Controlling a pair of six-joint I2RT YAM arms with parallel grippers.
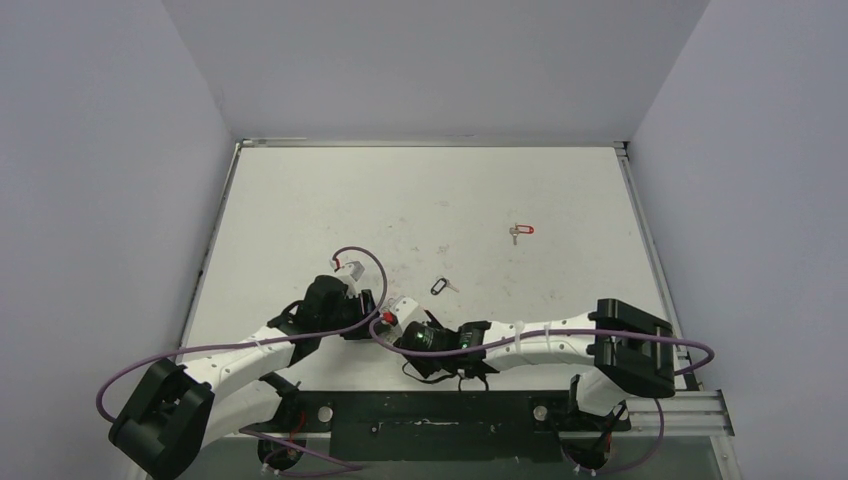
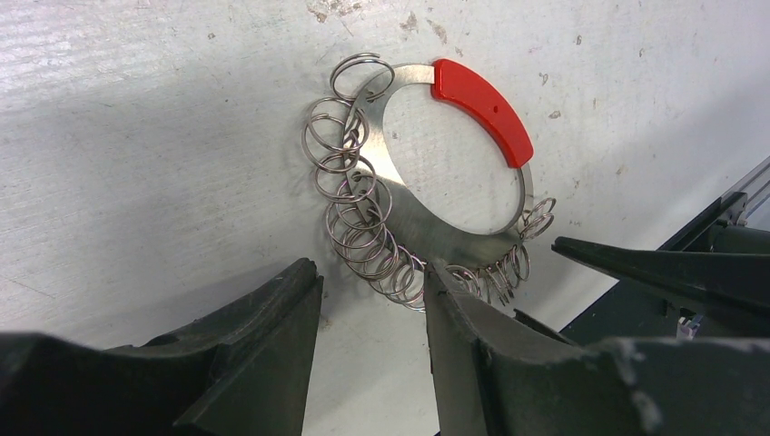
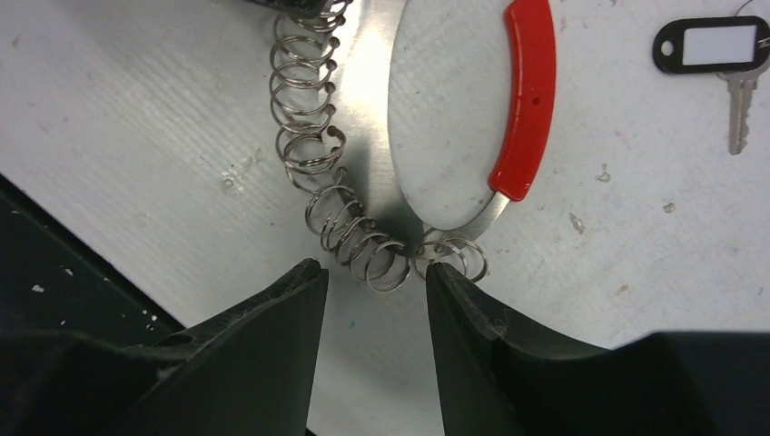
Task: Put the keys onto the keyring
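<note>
In the left wrist view the keyring, a flat metal loop (image 2: 416, 227) with a red grip (image 2: 486, 109) and many small wire rings, lies on the table. My left gripper is part open over its ringed edge, nothing seen between the fingers. My right gripper stands open above the ring-hung end of the same loop, also empty. A key (image 3: 740, 113) on a black tag (image 3: 715, 45) lies apart, upper right in the right wrist view. Another key (image 1: 515, 234) with a red tag (image 1: 525, 229) rests farther back in the top view.
Both arms meet close together over the table's front, hiding the keyring from above. The white table (image 1: 330, 195) is free across its back and left. Dark finger tips of the right arm (image 2: 636, 268) reach in near the left gripper.
</note>
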